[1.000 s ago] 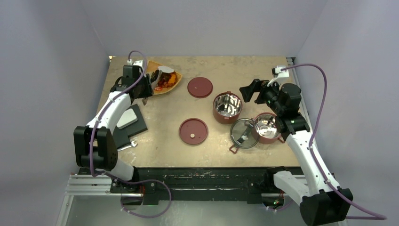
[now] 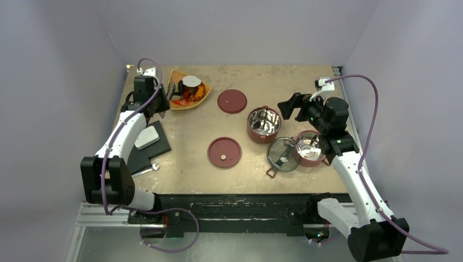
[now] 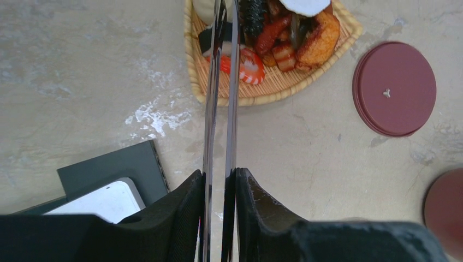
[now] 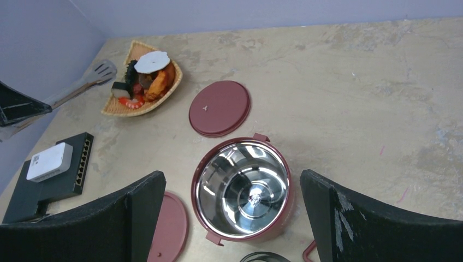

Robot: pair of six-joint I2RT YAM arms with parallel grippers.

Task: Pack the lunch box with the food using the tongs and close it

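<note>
A woven basket (image 2: 185, 103) of food pieces, a white piece (image 2: 191, 81) among them, sits at the back left. My left gripper (image 2: 162, 103) is over the table just left of it, shut on a pair of metal tongs (image 3: 232, 131) whose tips reach over the basket; nothing clearly shows between the tips. An empty steel-lined pot (image 2: 263, 123) stands right of centre. My right gripper (image 2: 286, 109) hangs open above the right side, with nothing between its fingers.
Maroon lids (image 2: 232, 101) (image 2: 224, 147) lie centrally. A glass lid (image 2: 278, 161) and second pot (image 2: 310, 147) are front right. Black boxes with a white case (image 2: 146, 136) and a wrench (image 2: 147, 169) are front left. The back right table is clear.
My left arm has moved left and slightly up, drawing the tongs away from the middle of the basket. The right arm is unchanged.
</note>
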